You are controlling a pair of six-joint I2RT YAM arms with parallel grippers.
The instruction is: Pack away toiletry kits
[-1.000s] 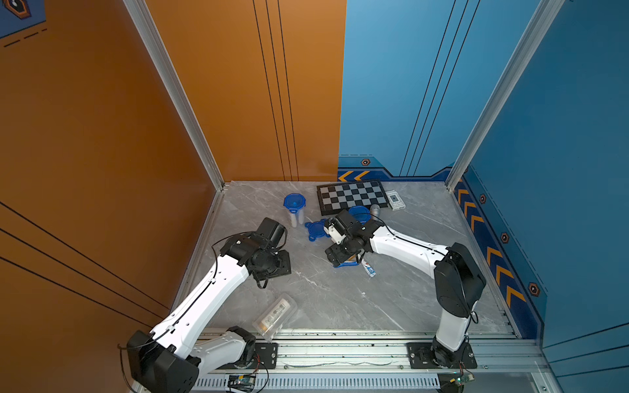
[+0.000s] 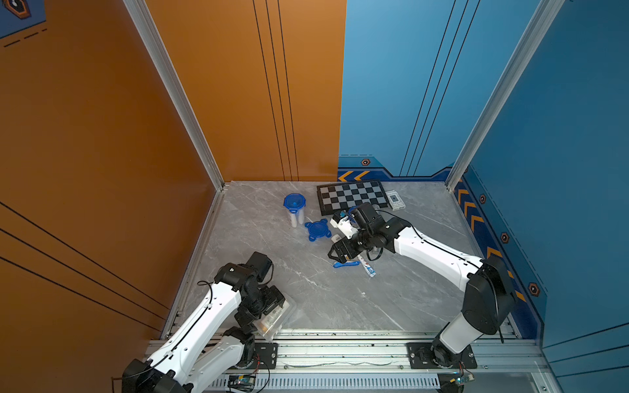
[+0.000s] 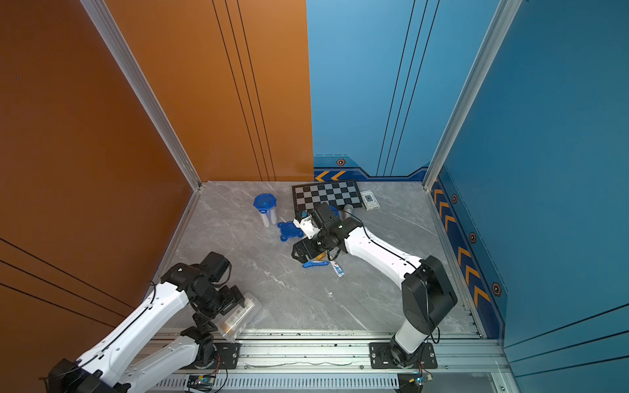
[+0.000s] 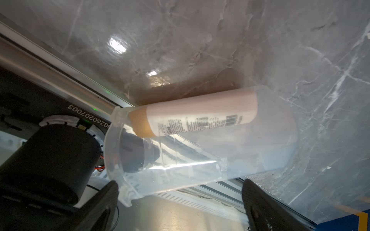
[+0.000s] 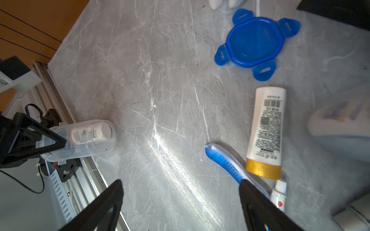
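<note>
A clear plastic container lies on its side at the front-left table edge, a white bottle with a gold cap inside it. My left gripper is open beside the container, its fingers apart and not closed on it. Over the middle of the table my right gripper is open and empty. Below it lie a white tube with a yellow cap, a blue toothbrush-like item and a small toothpaste tube. A loose blue lid rests flat farther back.
A blue-lidded container stands at the back left. A checkered board and a white device sit at the back. The right arm partly hides another blue-lidded container. Free table lies front centre.
My left gripper has come down and toward the front, to the lying container. The right gripper has shifted slightly to the right over the loose items.
</note>
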